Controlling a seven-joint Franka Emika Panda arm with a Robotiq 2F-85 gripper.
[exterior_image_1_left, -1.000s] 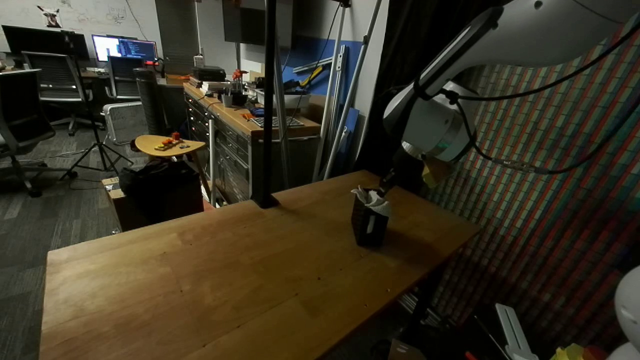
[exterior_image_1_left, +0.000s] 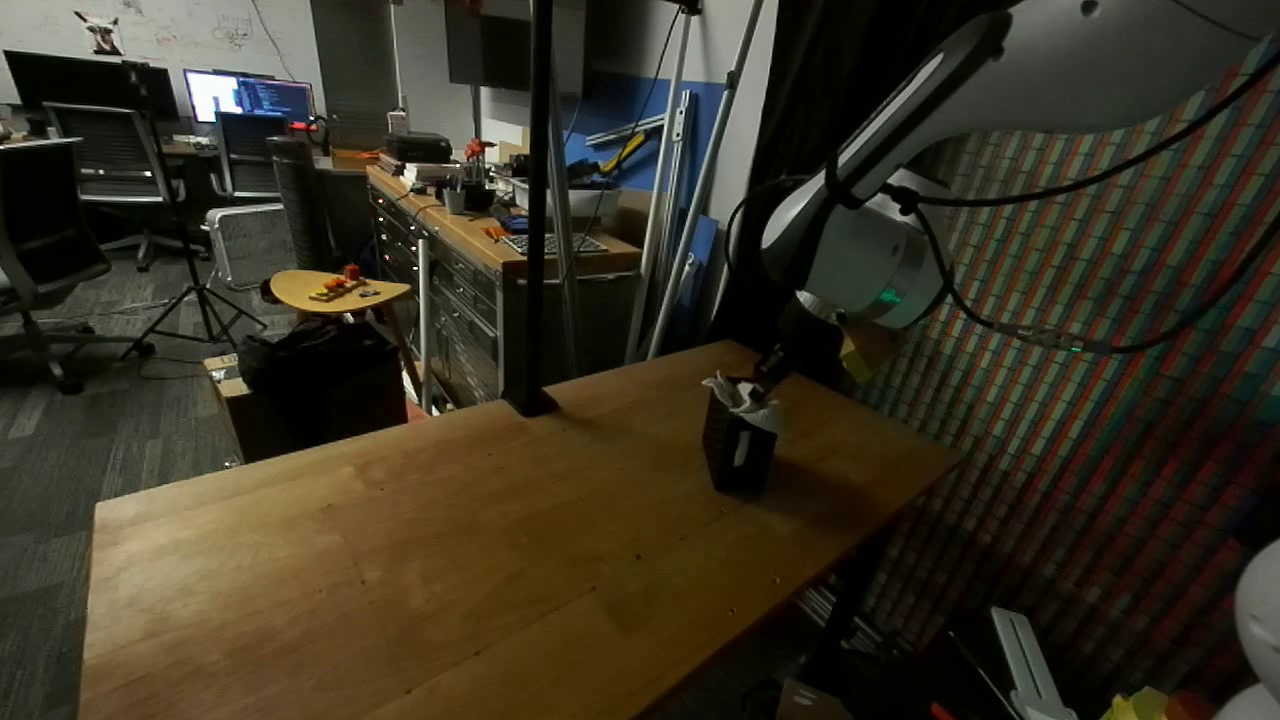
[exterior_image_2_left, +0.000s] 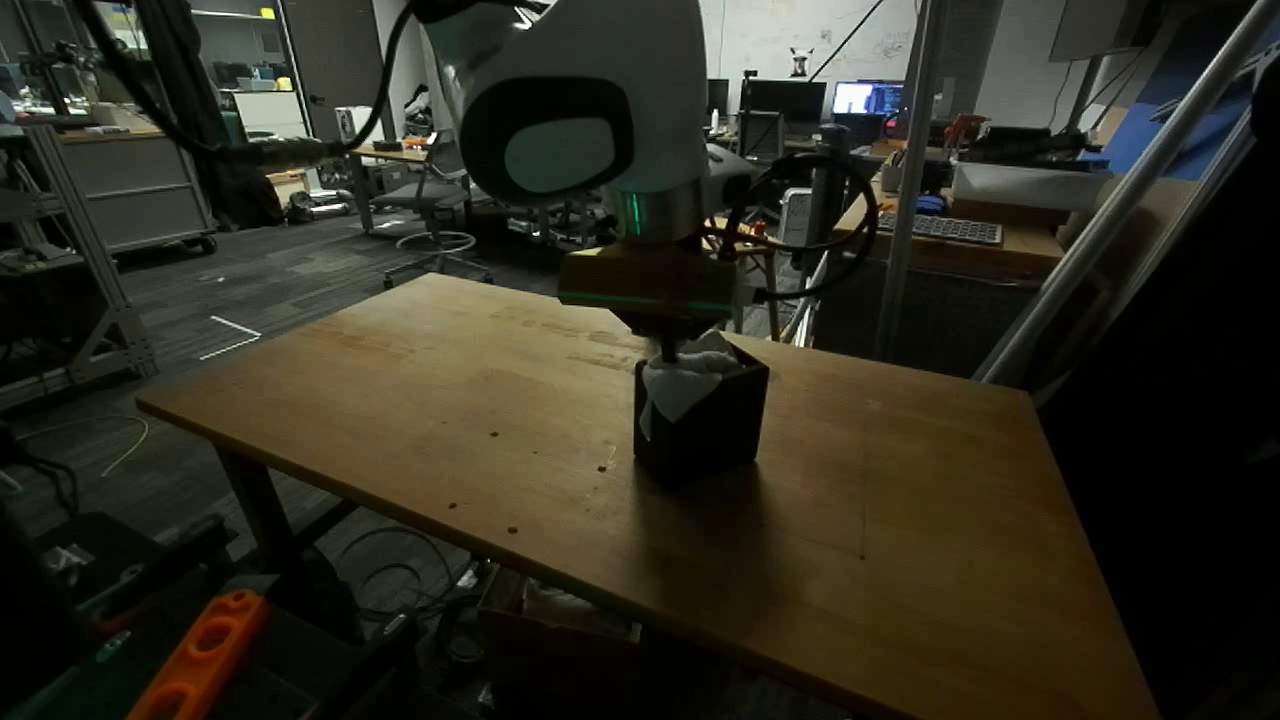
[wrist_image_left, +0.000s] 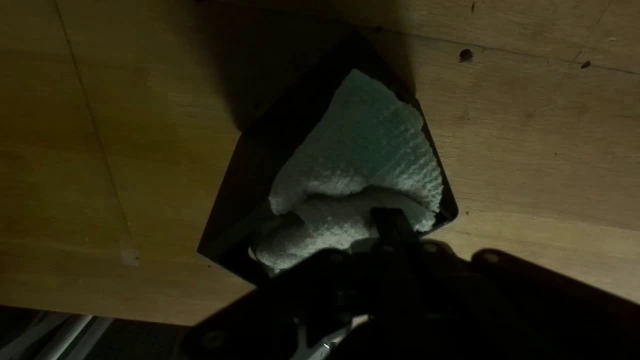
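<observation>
A black open-topped box (exterior_image_1_left: 735, 461) stands upright on the wooden table, also seen in the second exterior view. Whitish cloth or paper towel (exterior_image_2_left: 686, 384) fills it, bunched up and draped over part of the rim. My gripper is over the box, pointing down, its dark fingertips against or just above the towel (wrist_image_left: 372, 138) near one corner. The fingers look shut. Darkness around the tips hides whether a thin fold is caught between them.
Around the box the tabletop (exterior_image_1_left: 396, 564) is bare, with wide free room on one side. A black post (exterior_image_1_left: 536, 240) rises at the table's back edge. Cables hang along the arm.
My gripper has shifted slightly down and to the left in exterior view 1, closer to the towel. The box and towel look unmoved.
</observation>
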